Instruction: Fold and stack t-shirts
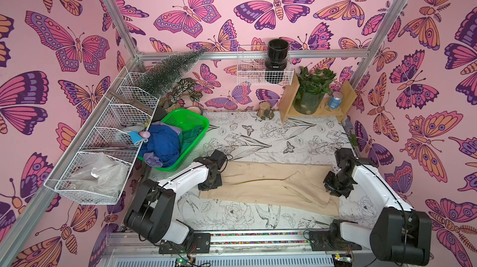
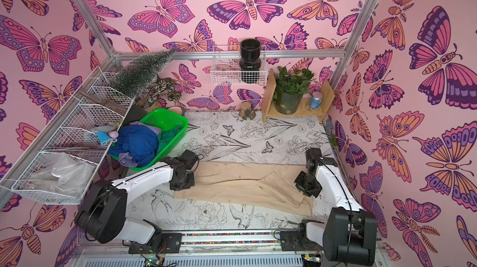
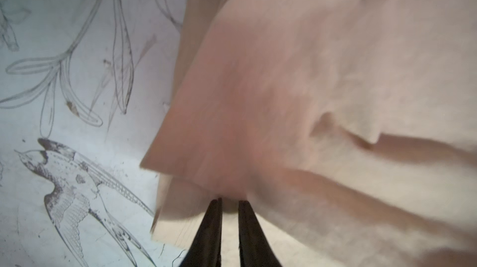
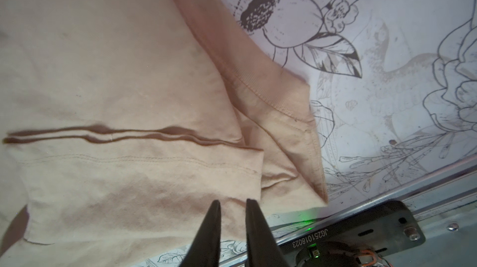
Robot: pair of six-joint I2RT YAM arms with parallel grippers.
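A beige garment lies in a long folded strip across the front half of the patterned table. My left gripper hovers at the strip's left end, over a folded corner, its fingertips slightly apart. At the right end, in the top views, sits my right gripper, with its fingertips also a little apart over layered hems and a stitched edge. I cannot tell whether either touches the cloth.
A green basket with blue, green and lilac clothes stands at back left, beside wire racks. A wooden shelf with a plant is at back right. The table's middle back is clear except for a small brown wooden object.
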